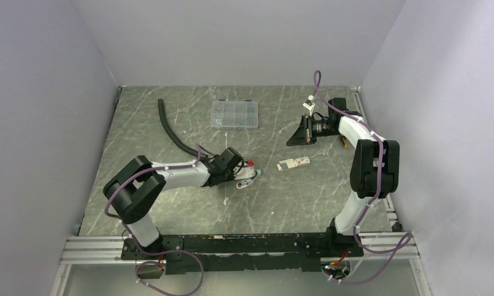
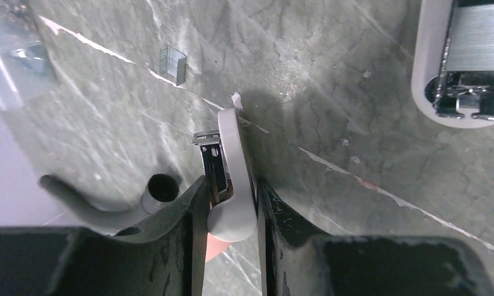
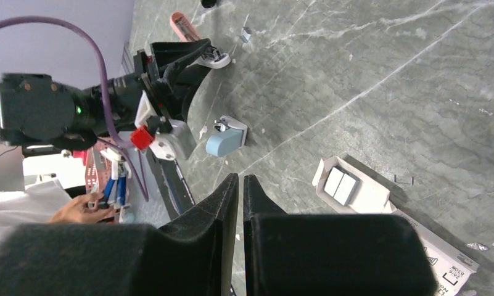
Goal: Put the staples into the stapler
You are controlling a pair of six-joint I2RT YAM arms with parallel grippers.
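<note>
My left gripper is shut on a pink-and-white stapler (image 2: 233, 148), its white end and metal part pointing away from the fingers. In the right wrist view the pink handle (image 3: 184, 28) sticks out beyond the left fingers; from above, the arm hides this stapler. A blue-and-white stapler (image 1: 249, 179) lies beside the left gripper, its blue part (image 3: 226, 143) seen in the right wrist view. An open staple box (image 3: 370, 194) shows staple strips (image 3: 341, 185) inside. My right gripper (image 1: 290, 143) hovers behind the box, shut, with nothing visible between its fingertips.
A loose short staple strip (image 2: 172, 65) lies on the table close to the held stapler. At the back stands a clear divided case (image 1: 234, 115); a dark hose (image 1: 173, 137) curves behind the left arm. The front middle of the table is mostly bare.
</note>
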